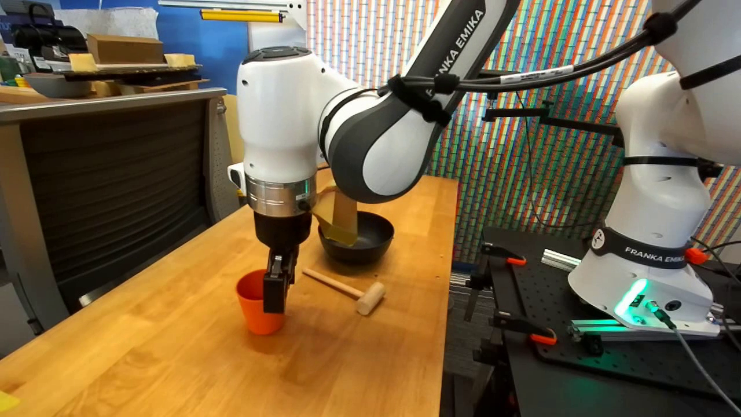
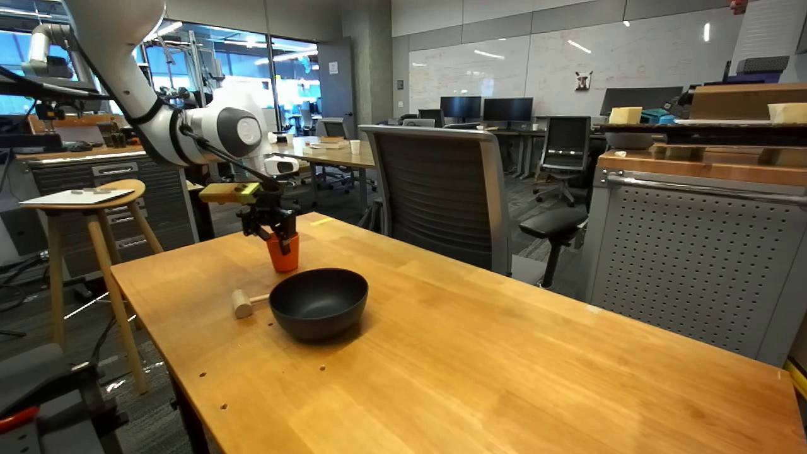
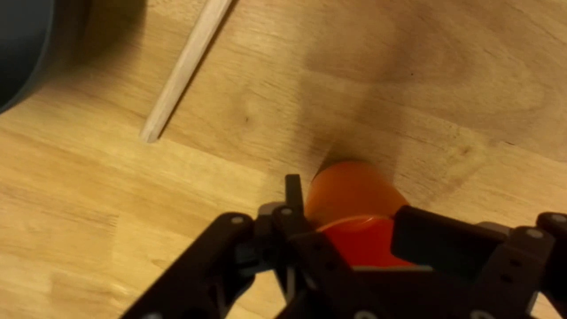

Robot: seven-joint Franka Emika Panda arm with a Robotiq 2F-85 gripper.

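An orange cup (image 1: 258, 323) stands on the wooden table, its near side partly covered by my gripper (image 1: 274, 306) in exterior view 1. In the wrist view the cup (image 3: 353, 186) lies between my two separated fingers, one on its left and the other over its right rim. My gripper is part open; whether either finger touches the cup is hard to tell. Exterior view 2 has the gripper low over the cup (image 2: 285, 261). A wooden mallet (image 1: 370, 298) and a black bowl (image 1: 378, 233) are close by.
The mallet handle (image 3: 183, 74) lies between cup and bowl. The bowl (image 2: 319, 302) looks empty in exterior view 2. A grey chair (image 2: 446, 197) stands along one table edge. Much of the table (image 2: 529, 355) beyond the bowl is clear.
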